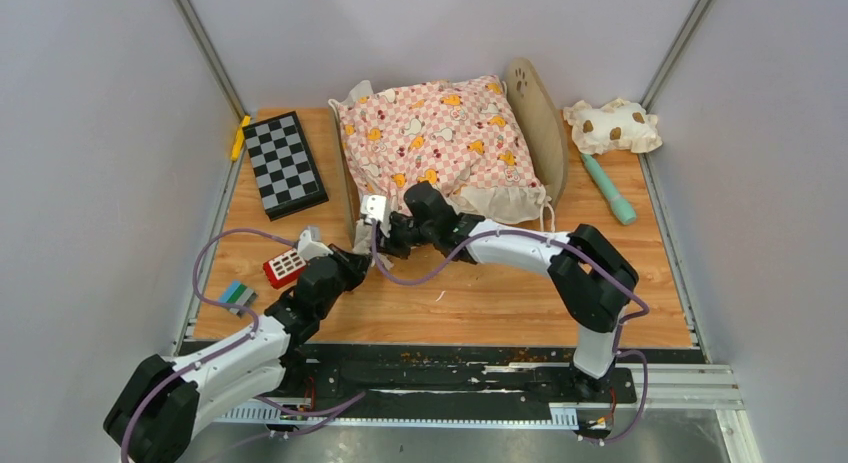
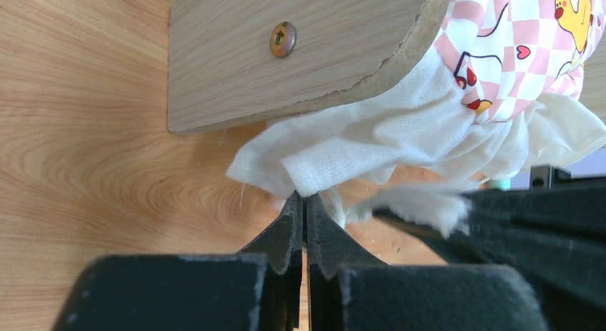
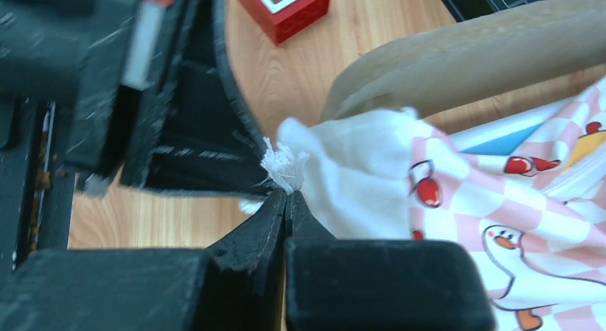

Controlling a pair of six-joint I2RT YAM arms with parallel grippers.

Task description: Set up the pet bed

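Observation:
The pet bed's checked pink mattress lies on a wooden frame between two end boards, with a white ruffle along its edge. At the near left corner, my left gripper is shut with white cloth at its tips, seemingly the tie by the ruffle. The tie runs beside those tips toward the right gripper. My right gripper is shut, and a frayed white tie end pokes out from its fingertips. Both grippers stand close together below the end board; the arms hide part of this corner from above.
A chessboard, a red toy and a small striped block lie on the left. A small pillow and a green bottle-like object are at right. Bare wood fronts the bed.

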